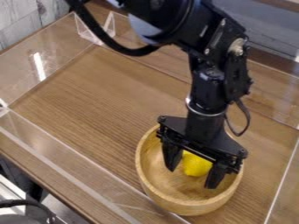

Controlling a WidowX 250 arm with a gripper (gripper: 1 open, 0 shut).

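The black robot arm reaches down from the top of the camera view, its gripper (191,171) low inside a round wooden bowl (159,180) at the lower right. A yellow object (194,164) lies in the bowl between the two black fingers, partly hidden by them. The fingers stand apart on either side of it; whether they press on it is unclear.
The bowl rests on a wooden tabletop (87,114) with clear low walls along the left and right. The left and middle of the table are clear. A small clear plastic piece (93,26) stands at the top left.
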